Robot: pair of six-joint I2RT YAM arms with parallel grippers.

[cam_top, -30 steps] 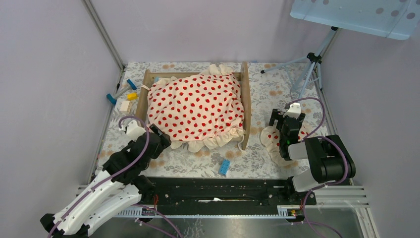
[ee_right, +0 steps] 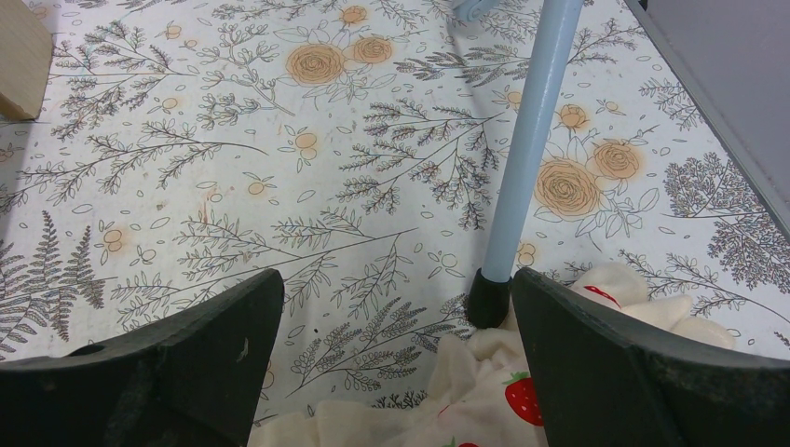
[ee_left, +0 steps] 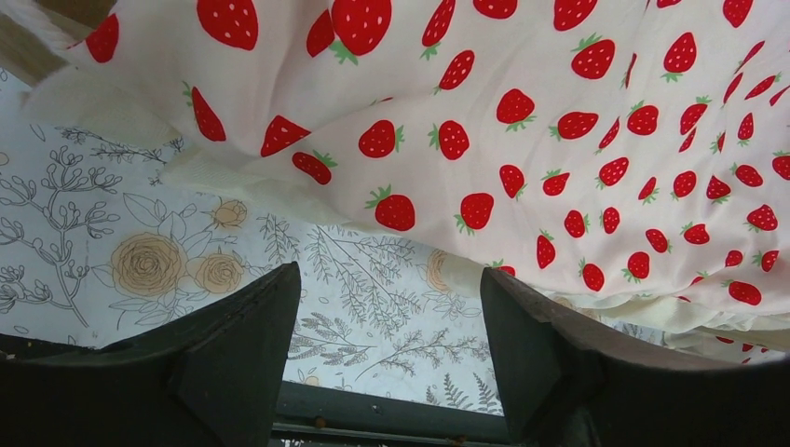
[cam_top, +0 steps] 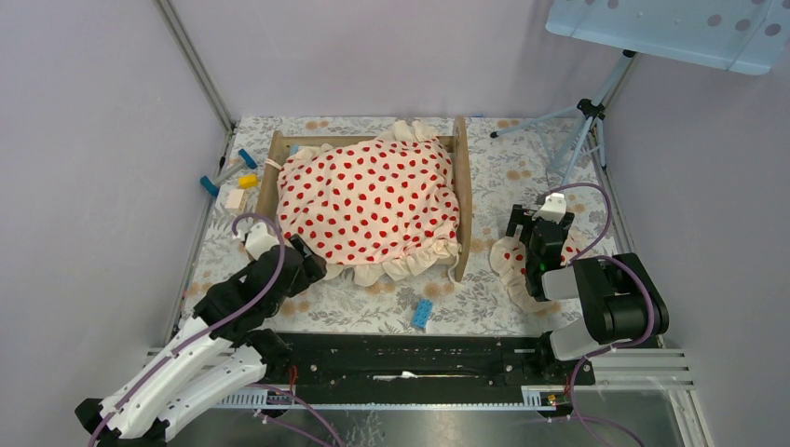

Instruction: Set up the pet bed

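A cream blanket with red strawberries (cam_top: 368,196) and a ruffled edge lies over the wooden bed frame (cam_top: 462,186), hanging over its front. My open left gripper (cam_top: 303,256) is at the bed's front left corner; in the left wrist view it (ee_left: 389,279) has the blanket's ruffled edge just beyond its fingers, nothing between them. My open right gripper (cam_top: 526,219) is right of the bed, above a smaller strawberry cloth (cam_top: 510,270) with frills, also seen low in the right wrist view as crumpled fabric (ee_right: 484,400).
A pale blue tripod stand (cam_top: 587,121) rises at the back right. A blue block (cam_top: 421,313) lies in front of the bed; small coloured pieces, among them a yellow one (cam_top: 248,181), lie left of it. Floor between bed and right gripper is partly covered by the smaller strawberry cloth.
My left gripper has shifted very slightly in the top view. The bed, cloths and right arm look unchanged.
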